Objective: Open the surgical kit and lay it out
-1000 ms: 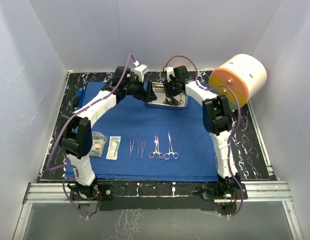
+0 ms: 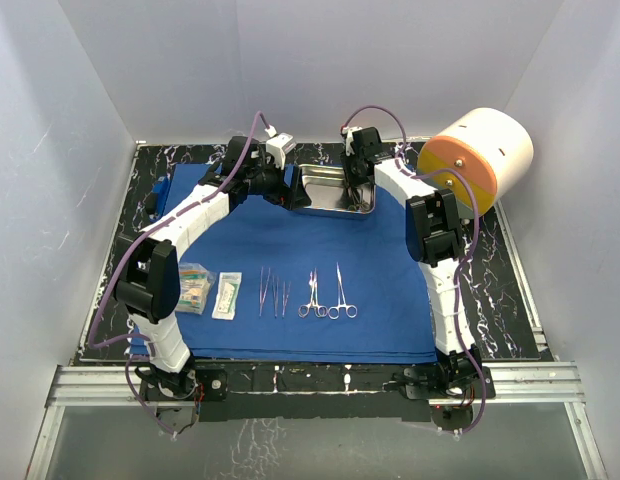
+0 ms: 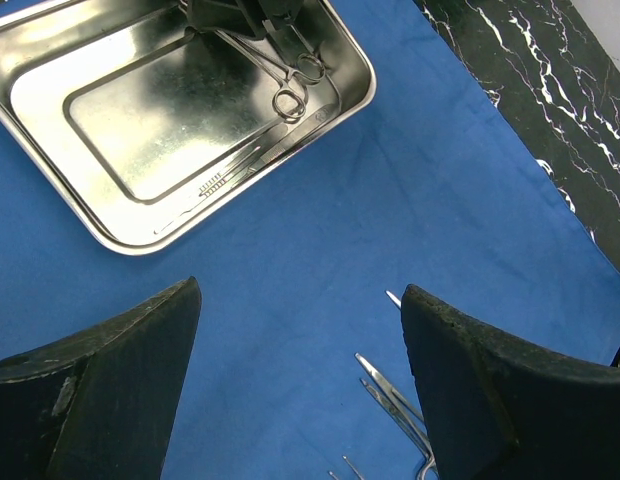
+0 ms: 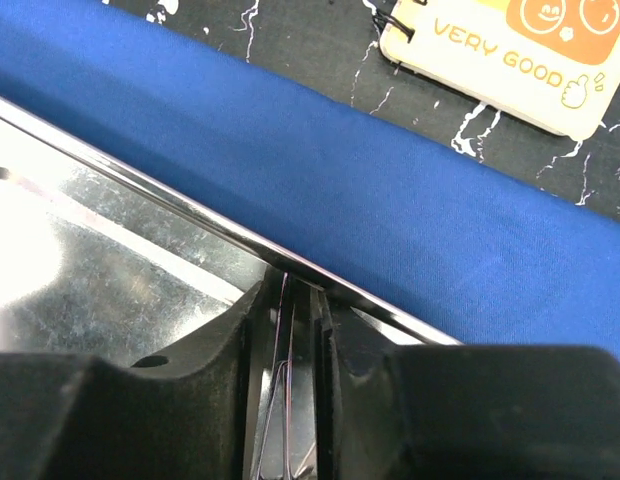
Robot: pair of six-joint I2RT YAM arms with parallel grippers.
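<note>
The metal tray (image 2: 323, 209) rests on the blue cloth at the back. Inside it, the left wrist view shows a ring-handled instrument (image 3: 288, 102) and a slim handle (image 3: 230, 172) along the near wall. My right gripper is down in the tray by its far wall, fingers part open. A thin metal instrument (image 4: 282, 350) runs between its fingers, with a narrow gap showing. At the tray's left side, my left gripper hangs open and empty, only cloth below it. Laid out in front are tweezers (image 2: 264, 292) and ring-handled instruments (image 2: 342, 308).
Two packets, a larger one (image 2: 195, 287) and a slimmer one (image 2: 227, 296), lie at front left. A big cream-and-orange cylinder (image 2: 480, 150) stands at back right. The cloth's middle is bare. A "VERY GOOD" card (image 4: 530, 55) lies beyond the tray.
My right gripper has shifted to the right inside the tray over the last second. My left gripper has barely moved, and the laid-out instruments are unchanged.
</note>
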